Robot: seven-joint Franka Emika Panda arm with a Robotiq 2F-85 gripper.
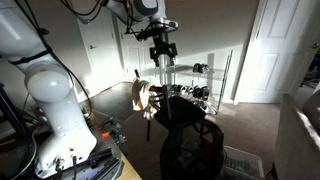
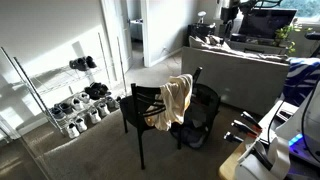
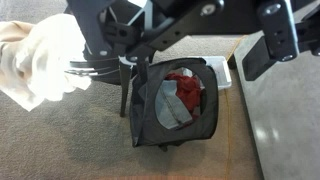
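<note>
My gripper (image 1: 162, 50) hangs high above the floor, open, with nothing between its fingers; it also shows small at the top of exterior view 2. A cream cloth (image 2: 178, 97) is draped over the back of a black chair (image 2: 140, 118). In the wrist view the pale cloth (image 3: 32, 62) lies at the left, bright and partly out of frame. Beside the chair stands a black fabric hamper (image 3: 198, 132), its round opening facing up toward the wrist camera. Red cloth (image 3: 188, 92) and grey cloth (image 3: 170, 104) lie inside. The gripper is well above the hamper, touching neither it nor the chair.
A shoe rack (image 2: 65, 85) with several pairs stands against the wall. A pale sofa (image 2: 232, 75) is on the hamper's far side in exterior view 2. Carpeted floor (image 2: 85, 155) lies clear between rack and chair.
</note>
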